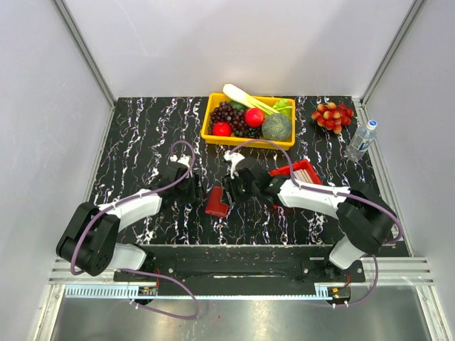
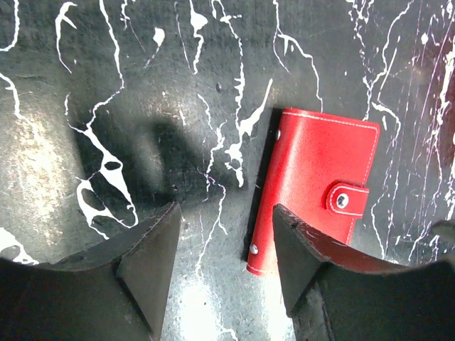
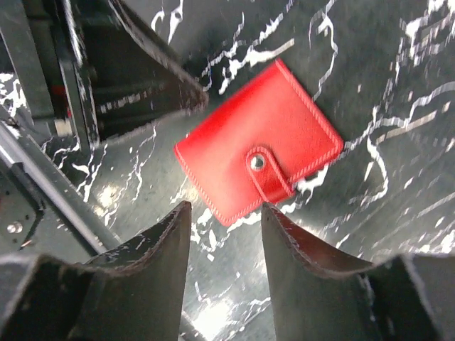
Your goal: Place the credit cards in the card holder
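A red card holder (image 2: 313, 181) with a snapped strap lies closed and flat on the black marbled table. My left gripper is above the table at the holder's left edge, its fingers parted with bare table showing between them. My right gripper hovers beside the holder's strap side, also parted, and nothing sits between its fingertips. In the top view the holder (image 1: 217, 202) lies between the left gripper (image 1: 197, 190) and the right gripper (image 1: 229, 190). Pale cards (image 1: 304, 175) show in the red basket at the right, partly hidden by my right arm.
The red basket (image 1: 310, 165) stands under the right forearm. Behind are a yellow crate (image 1: 213, 140) of fruit and vegetables, a bunch of red fruit (image 1: 332, 116) and a water bottle (image 1: 360, 141). The table's left part is clear.
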